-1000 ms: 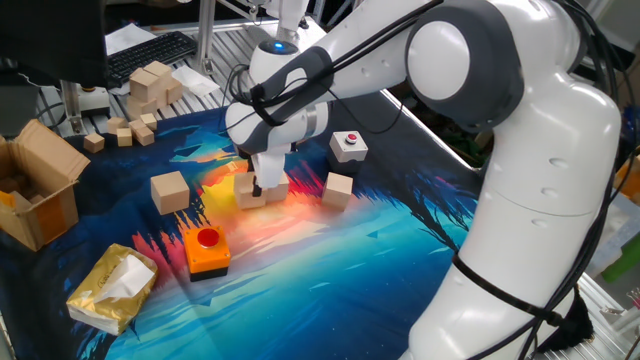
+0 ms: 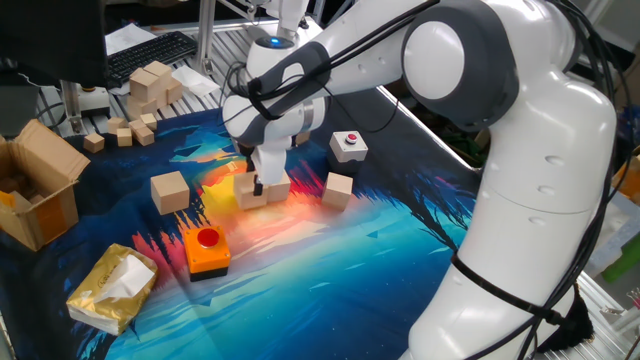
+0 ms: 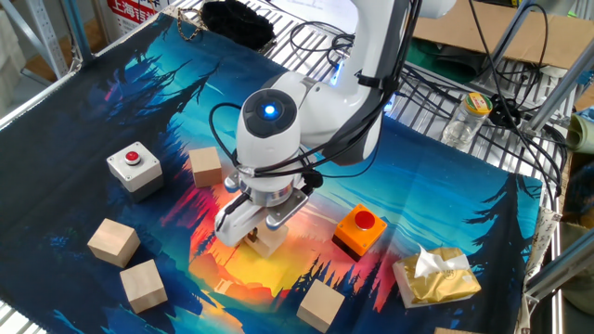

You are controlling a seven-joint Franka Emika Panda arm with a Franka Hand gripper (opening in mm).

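My gripper [image 2: 262, 186] is low over the middle of the mat, pointing down at pale wooden blockwork [image 2: 247, 191]. In exterior view 1, wood shows on both sides of a dark fingertip, and I cannot tell whether it is one long block or two blocks. From the other side, a wooden block [image 3: 270, 242] shows partly under the gripper [image 3: 249, 232]. The hand covers much of the contact, so whether the fingers grip the wood is unclear. Separate wooden cubes stand at either side, one cube [image 2: 337, 191] to the right and another cube [image 2: 170, 193] to the left.
Exterior view 2 shows two more cubes, an upper cube [image 3: 114, 243] and a lower cube [image 3: 144, 286]. Around them stand a white button box [image 3: 135, 171], an orange button box [image 2: 207, 252], a tissue pack [image 2: 113, 290] and an open carton [image 2: 45, 190]. The near mat is clear except for the tissue pack at the left.
The arm and hand have shifted only very slightly. The wood by the fingertip stays in nearly the same place, and the other objects have not moved.
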